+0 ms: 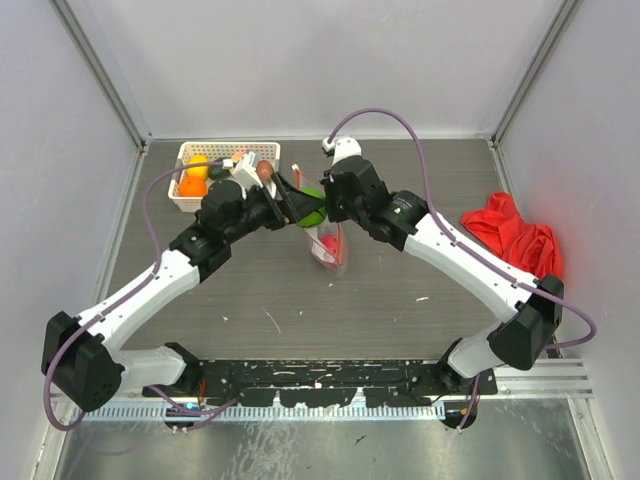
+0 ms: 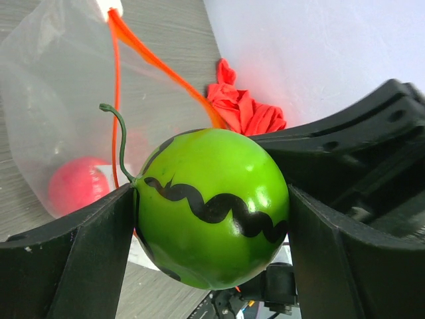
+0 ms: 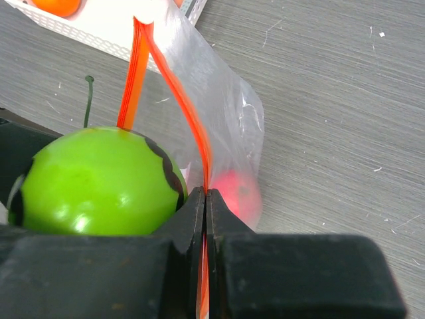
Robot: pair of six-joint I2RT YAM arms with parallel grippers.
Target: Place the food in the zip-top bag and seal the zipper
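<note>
The clear zip top bag [image 1: 328, 245] stands upright at the table's middle, with a pink-red round food [image 2: 76, 186] low inside. In the right wrist view its orange zipper edge [image 3: 176, 83] runs down into my right gripper, which is shut on that edge. A green ball-shaped food [image 2: 212, 206] with dark wavy stripes and a thin stem lies between the spread fingers of my left gripper, which is open. This food is at the bag's mouth, close beside the right gripper; how deep it sits in the bag is hard to tell.
A white basket [image 1: 185, 203] at the back left holds several foods, including an orange one [image 1: 192, 187] and a yellow one [image 1: 199, 165]. Red cloth [image 1: 515, 235] lies at the right. The table in front of the bag is clear.
</note>
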